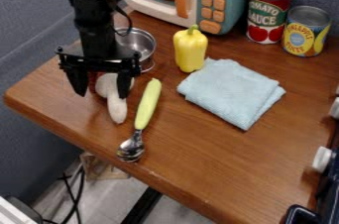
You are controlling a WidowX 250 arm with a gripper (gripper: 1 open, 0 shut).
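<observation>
My black gripper (103,73) is at the left of the wooden table, low over a white elongated object (115,104); a small reddish thing is partly visible behind its fingers. Whether the fingers hold anything cannot be told. Right of the white object lies a scoop (131,148) with a pale yellow-green handle. A steel pot (145,48) stands behind the gripper, partly hidden by it.
A yellow pepper (191,49) stands beside the pot, with a folded blue cloth (231,93) to its right. A toy microwave (220,0) and two cans (268,15) are at the back. The front middle of the table (225,164) is clear.
</observation>
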